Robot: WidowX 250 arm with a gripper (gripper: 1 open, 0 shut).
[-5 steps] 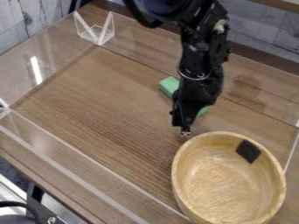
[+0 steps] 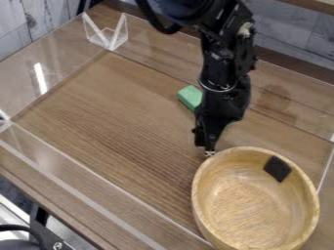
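My gripper [image 2: 209, 146] is low over the wooden table, just left of the rim of a large beige bowl [image 2: 255, 215]. Its fingertips are dark and small; it looks shut, with a small pale bit at the tips that I cannot make out. A green block [image 2: 190, 97] lies behind the gripper, partly hidden by the arm.
A black rectangle [image 2: 276, 169] is on the bowl's inner wall, at the back right. A clear plastic piece with whitish edges [image 2: 107, 31] stands at the back left. The left and middle of the table [image 2: 92, 127] are clear.
The arm has shifted slightly to the right, hiding more of the green block's right part. The bowl has not moved.
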